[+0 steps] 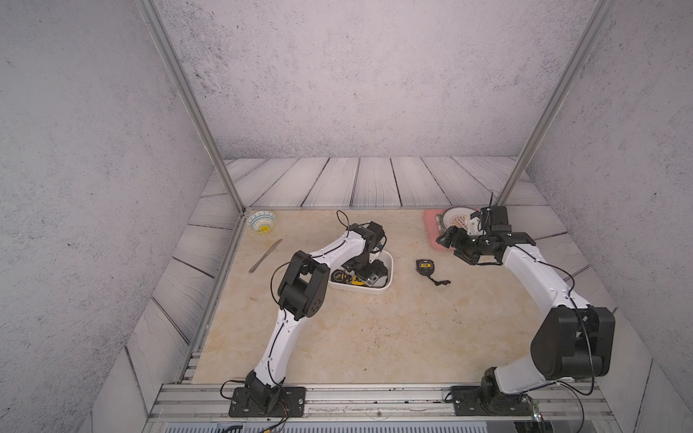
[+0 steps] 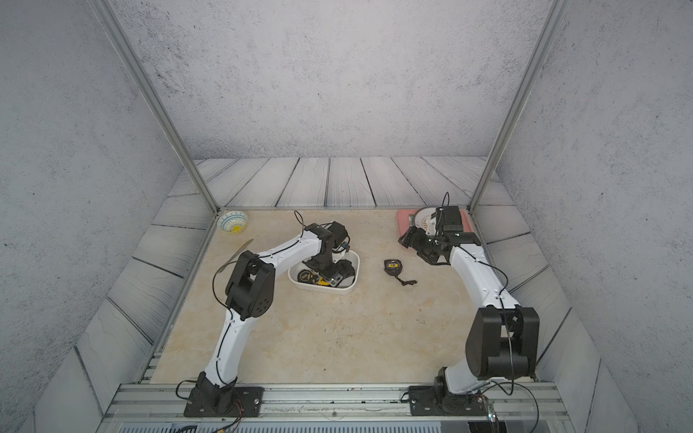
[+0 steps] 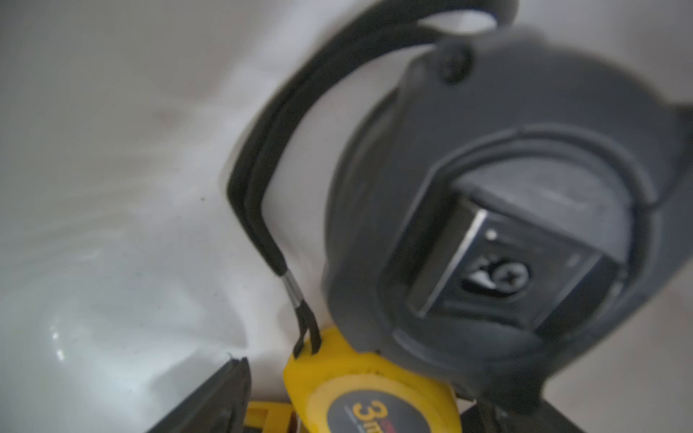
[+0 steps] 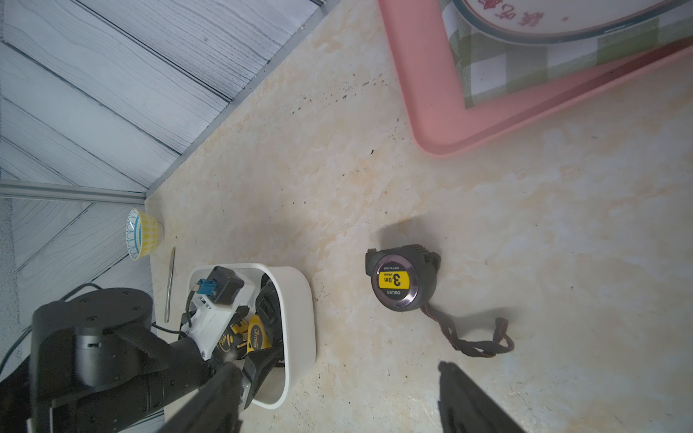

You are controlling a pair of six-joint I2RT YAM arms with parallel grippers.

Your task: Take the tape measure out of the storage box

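Note:
The white storage box [image 1: 390,272] stands mid-table, and my left gripper reaches down into it with its fingers open. Between its fingers, in the left wrist view, shows a yellow 3 m tape measure [image 3: 375,411]. A dark grey tape measure [image 3: 375,238] with a metal clip fills the right of that view, very close and overlapping the yellow one. Another black tape measure [image 1: 340,276] lies at the box's left end. On the bare table right of the box rests a black tape measure [image 4: 404,278] with a strap. My right gripper is open and empty, above the table.
At the back right is a pink tray [image 4: 433,133] with a plate [image 1: 459,215] on it, near the right gripper. A small bowl [image 1: 261,221] and a knife [image 1: 265,256] lie at the left. The front of the table is clear.

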